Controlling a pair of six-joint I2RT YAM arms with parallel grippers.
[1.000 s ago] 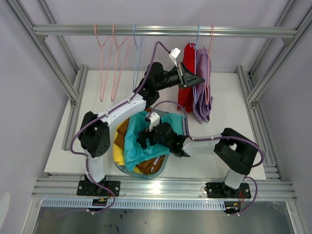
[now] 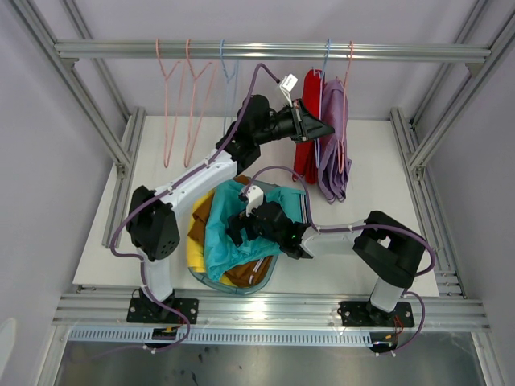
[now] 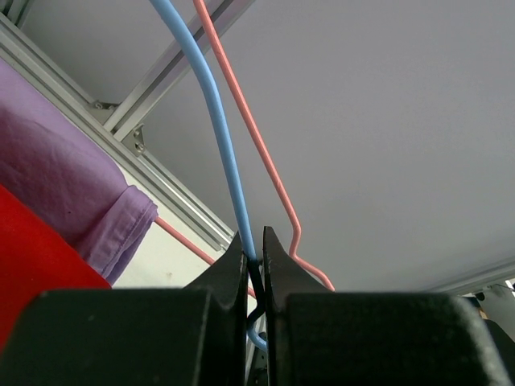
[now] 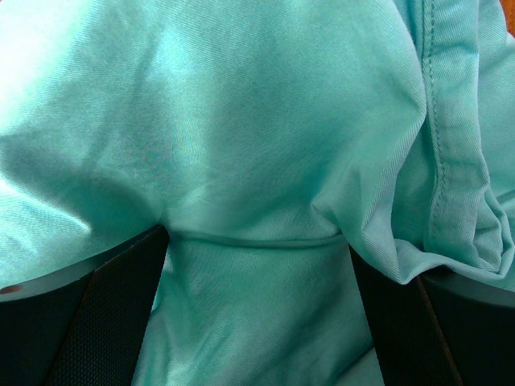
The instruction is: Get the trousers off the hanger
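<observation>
Red trousers [image 2: 304, 162] and purple trousers [image 2: 333, 177] hang on hangers at the right of the rail. My left gripper [image 2: 320, 131] is up at them; in its wrist view its fingertips [image 3: 236, 259] close in around the blue hanger [image 3: 219, 129], with a pink hanger [image 3: 265, 161] just behind. Low in the top view my right gripper [image 2: 240, 229] is down in turquoise cloth [image 4: 249, 161], fingers apart, their tips partly covered by folds.
A basket [image 2: 221, 285] of turquoise, yellow and brown clothes stands below. Empty pink and blue hangers hang on the rail [image 2: 273, 51] toward the left.
The blue hanger at my left gripper has shifted very slightly in the top view. The right arm has stayed still.
</observation>
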